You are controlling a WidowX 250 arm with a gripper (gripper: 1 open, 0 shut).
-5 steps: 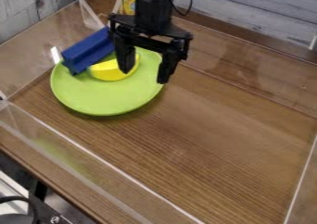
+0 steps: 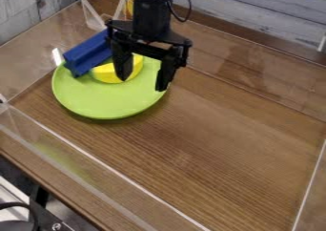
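Note:
My black gripper (image 2: 143,61) hangs over the right half of a green plate (image 2: 91,101), its two fingers spread apart and angled downward. On the plate, partly behind the left finger, lies a yellow object (image 2: 103,73). A blue block (image 2: 83,52) rests tilted at the plate's back left, beside the yellow object. I cannot tell whether anything touches the fingers; no held object shows between them.
The wooden table (image 2: 211,144) is bare to the right and front. Low clear walls edge the workspace. A yellow item (image 2: 128,6) stands behind the arm at the back.
The gripper has shifted slightly toward the left and its fingers look a little differently angled. The plate and the things on it look unchanged.

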